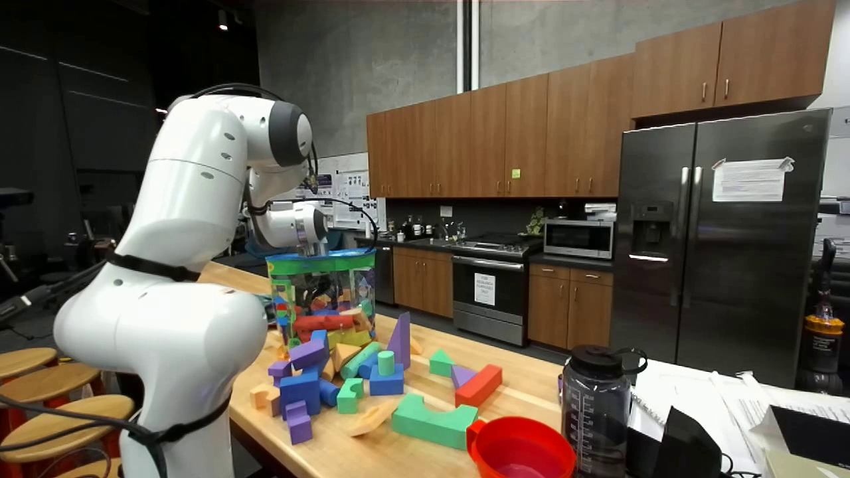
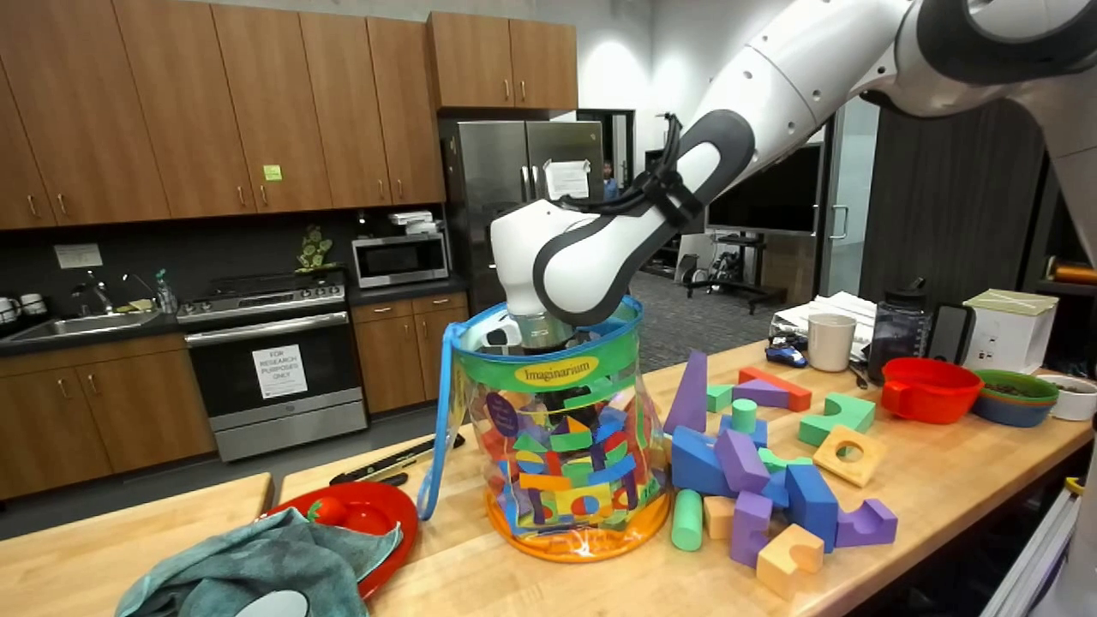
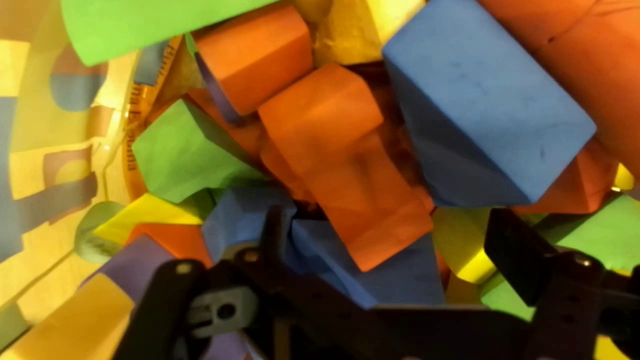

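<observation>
My gripper is inside the clear block bag (image 2: 555, 372), with its black fingers (image 3: 514, 245) wide apart in the wrist view. No block is clamped by them. An orange block (image 3: 354, 174) lies ahead of the gap, and a large blue block (image 3: 486, 102) sits to the upper right. A blue block (image 3: 384, 270) is partly hidden beneath the orange one. Green blocks (image 3: 186, 153) and other coloured pieces crowd around. From outside, the hand reaches down through the bag's open top, its fingers largely hidden by the green band and blocks.
Loose blocks (image 2: 812, 504) are spread on the table beside the bag. A red bowl (image 2: 931, 391) and a dark bottle (image 1: 595, 414) stand farther along. On the bag's other side, a teal cloth (image 2: 262, 566) partly covers a red plate (image 2: 401, 514). The bag's rim surrounds the wrist.
</observation>
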